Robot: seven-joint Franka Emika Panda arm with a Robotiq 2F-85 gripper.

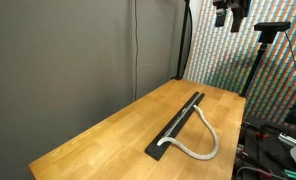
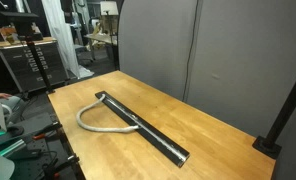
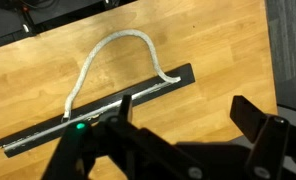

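A long black bar (image 1: 176, 124) with a lighter groove along its length lies on the wooden table. A white rope or tube (image 1: 210, 152) arcs beside it; in the wrist view both ends of this white rope (image 3: 94, 53) reach the bar (image 3: 18, 142), one near one end of it, the other partway along. Whether either end sits in the groove I cannot tell. High above the table, my gripper (image 1: 228, 20) hangs at the top of exterior view 1. From the wrist, the gripper appears open, its fingertips wide apart with nothing between them, clear of bar and rope.
Bare wood surrounds the bar on the table (image 2: 218, 135). A grey partition (image 1: 68, 70) stands along one side. A black post (image 2: 285, 105) rises at a table corner. Cables and dark equipment (image 1: 273, 145) lie beyond the table's edge near the robot's base.
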